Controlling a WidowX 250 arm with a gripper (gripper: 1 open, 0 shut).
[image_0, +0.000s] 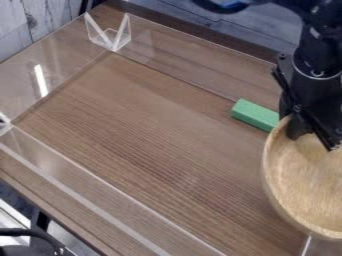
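A black robot gripper (299, 128) is at the right edge of the camera view, its tip at the upper rim of a round, light wooden bowl or plate (302, 190) that is tilted toward the camera. Whether the fingers are closed on that rim cannot be told. A green block (251, 113) lies on the wooden table just left of the gripper.
The wooden table (134, 130) is largely clear. A clear plastic holder (110, 36) stands at the back left. Cables (30, 236) show at the lower left, beyond the table's edge.
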